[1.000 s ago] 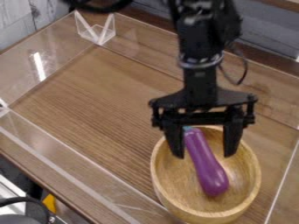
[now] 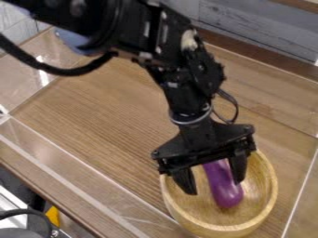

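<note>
My black gripper (image 2: 209, 167) is open, its fingers spread over a round pale wooden bowl (image 2: 181, 208). A long purple object (image 2: 225, 191), like an eggplant, lies in the bowl just below the fingers, its upper part partly behind the gripper.
The wooden table (image 2: 74, 121) is mostly clear to the left and behind. A blue part of the arm is at the top left. Pale walls or rims edge the back. A dark cable and something yellow are at the lower left.
The gripper has come down and tilted toward the bowl since a second ago, the arm now leaning in from the upper left.
</note>
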